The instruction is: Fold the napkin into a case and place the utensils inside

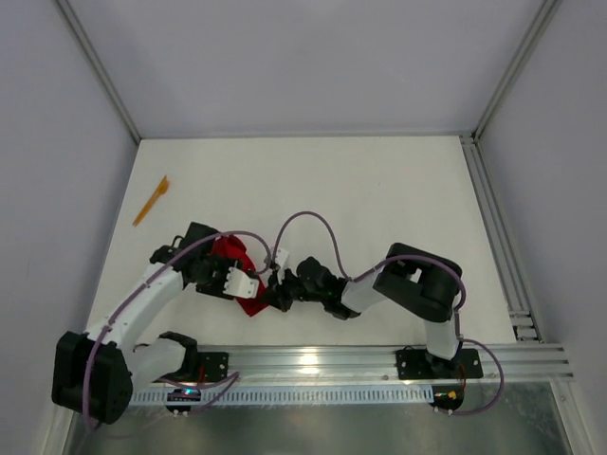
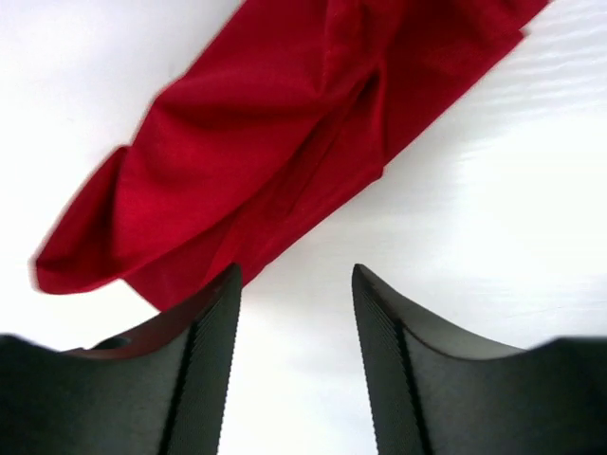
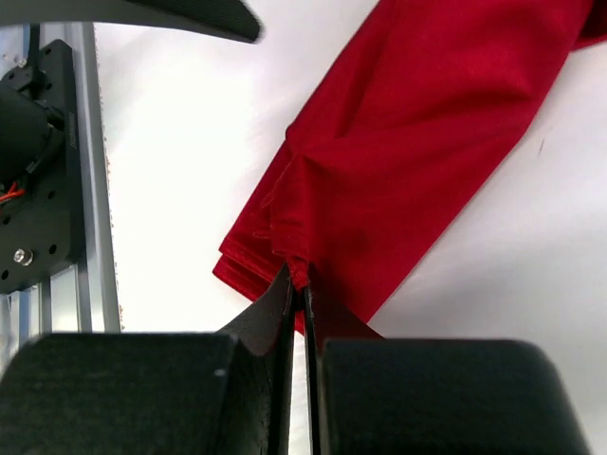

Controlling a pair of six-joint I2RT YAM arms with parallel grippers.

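A folded red napkin (image 1: 250,306) lies on the white table, partly hidden under both arms in the top view. It runs slantwise, and folds and loose flaps of the red cloth (image 2: 218,161) show in the left wrist view. My left gripper stands open at the napkin's edge, with only bare table between its fingers. The right gripper is shut on a pinched fold near one end of the cloth (image 3: 408,180). Far to the left on the table lies an orange utensil (image 1: 152,200), away from the napkin.
A dark finger-like part (image 3: 213,14) reaches into the right wrist view's upper left, above the table. A metal rail (image 1: 313,358) borders the table's front. The table's middle, back and right (image 1: 379,199) are clear.
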